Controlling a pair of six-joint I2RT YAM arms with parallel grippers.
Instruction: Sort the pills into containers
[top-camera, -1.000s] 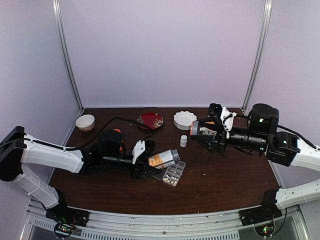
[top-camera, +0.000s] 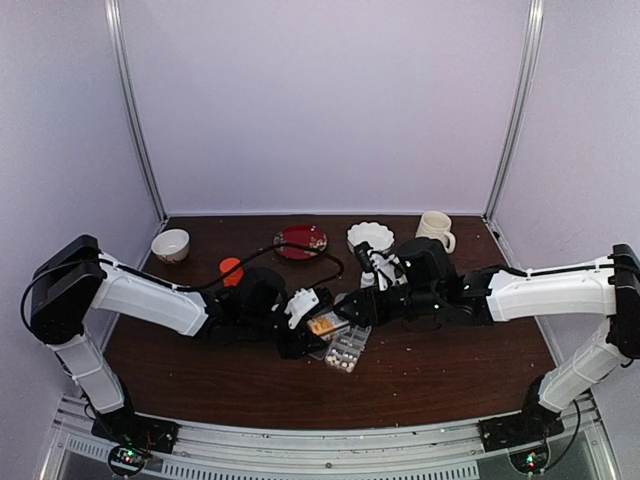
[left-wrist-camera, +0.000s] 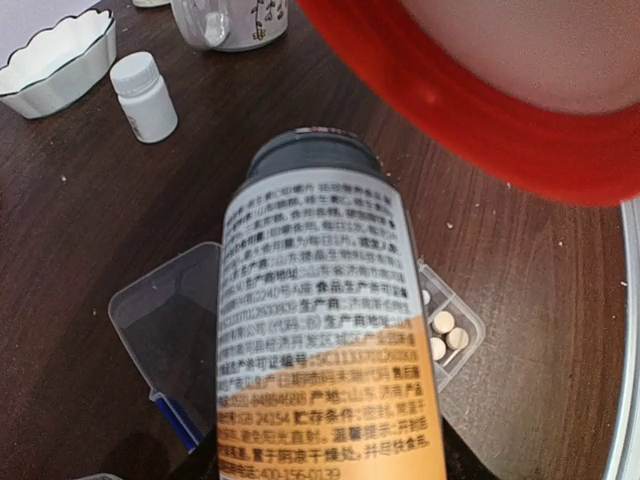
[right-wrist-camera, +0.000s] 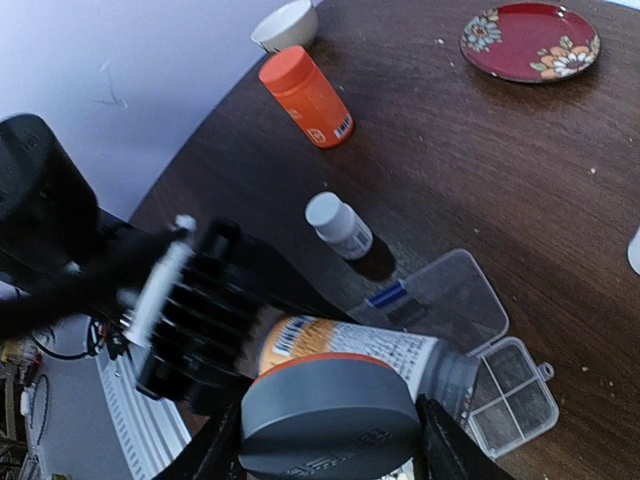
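The clear pill box lies on the table with its lid open. White pills sit in some of its compartments. Above the box, my left gripper is part open around a bottle with a white-and-orange label and no cap, its fingers mostly hidden behind it. My right gripper is shut around a loose grey cap; its red-orange rim looms over the left bottle in the left wrist view. Whether the two touch cannot be told.
A small white bottle and an orange bottle stand on the table. Towards the back are a white bowl, a red floral plate, a scalloped white dish and a mug. The front of the table is clear.
My right arm has swung left and down, bringing its cap close beside the left bottle. The left gripper has shifted slightly right, still with its bottle.
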